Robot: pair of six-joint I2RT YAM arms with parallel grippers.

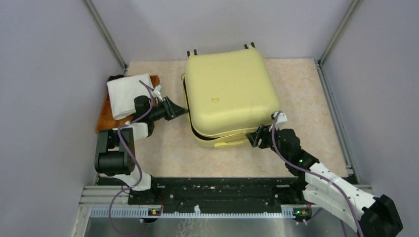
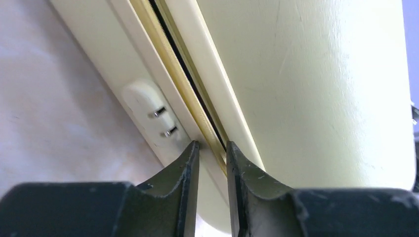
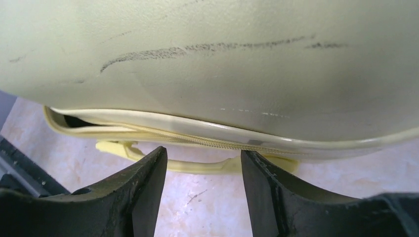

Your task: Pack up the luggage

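Note:
The yellow suitcase [image 1: 232, 89] lies flat in the middle of the table, lid down, with a dark gap along its left and front seam. At the left side, my left gripper [image 1: 184, 111] has its fingertips at that seam. In the left wrist view its fingers [image 2: 190, 177] stand slightly apart, with the zipper edge [image 2: 197, 108] showing between them. My right gripper [image 1: 254, 141] is open at the suitcase's front right. In the right wrist view, the yellow handle [image 3: 197, 168] lies beyond its spread fingers, below the zipper [image 3: 212, 143]; nothing is between them.
A brown tray [image 1: 104, 121] with a folded white towel [image 1: 126, 94] stands at the left, beneath the left arm. Bare table [image 1: 306, 113] lies to the right of the suitcase and along the front. The suitcase wheels are close to the back wall.

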